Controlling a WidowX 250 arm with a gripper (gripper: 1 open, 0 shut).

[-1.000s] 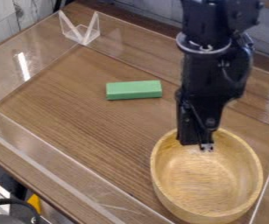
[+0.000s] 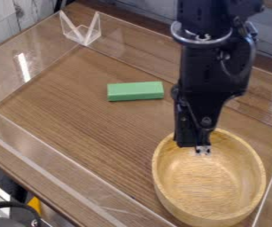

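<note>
The gripper of the large black arm hangs from the top right, over the back rim of a round wooden bowl. Its tip points down toward the bowl, and whether it is open or shut is hard to tell. The bowl looks empty, though part of it is hidden by the gripper. A green block lies on the table behind and to the left of the bowl.
The wooden table is clear at centre left. A clear plastic V-shaped piece stands at the back left. Clutter, including black and yellow items, lies beyond the front left edge.
The arm and gripper have shifted very slightly. The bowl and the green block have not moved.
</note>
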